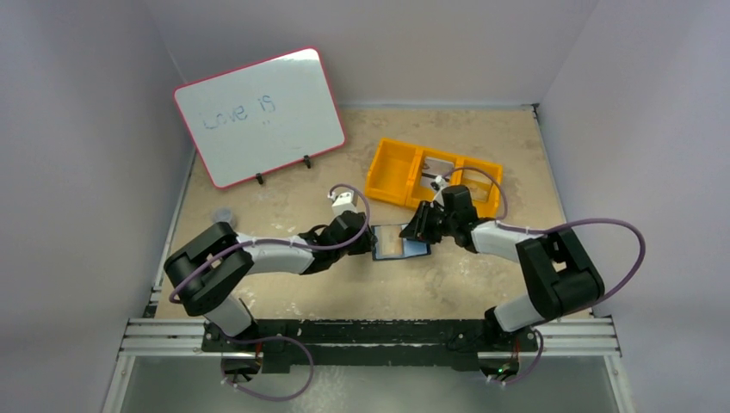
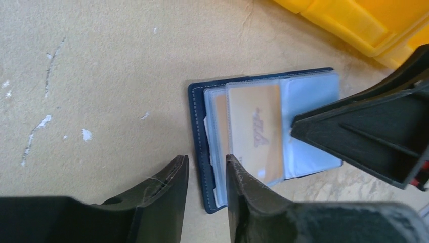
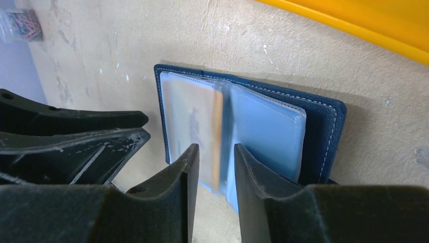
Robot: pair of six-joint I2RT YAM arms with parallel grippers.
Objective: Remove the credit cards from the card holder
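The dark blue card holder (image 1: pixel 387 243) lies flat on the table, opened, with clear sleeves holding pale tan and light blue cards (image 2: pixel 253 131). My left gripper is part open at the holder's left edge, with a narrow gap between its fingertips. My right gripper hangs over the sleeves (image 3: pixel 263 131), its fingers apart, with no object seen gripped between them. In the left wrist view its dark body covers the holder's right part.
A yellow compartment tray (image 1: pixel 393 168) stands just behind the holder. A whiteboard (image 1: pixel 258 112) is at the back left, and a small clear cup (image 1: pixel 223 217) sits at the left. The front of the table is clear.
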